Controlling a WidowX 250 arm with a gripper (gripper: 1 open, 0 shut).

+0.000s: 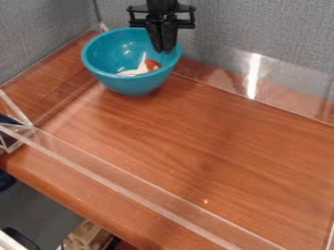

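A teal bowl (115, 76) sits at the back left of the wooden table, holding a white piece (136, 69) and a small red-orange item (152, 64). My black gripper (163, 47) hangs over the back right part of the bowl, fingertips near its rim, shut with nothing visible between the fingers.
The wooden tabletop (209, 156) is clear to the right and in front. Clear plastic edging runs along the back and front left, with grey padded walls behind. Below the front left edge are a dark floor area and a cardboard piece (86, 236).
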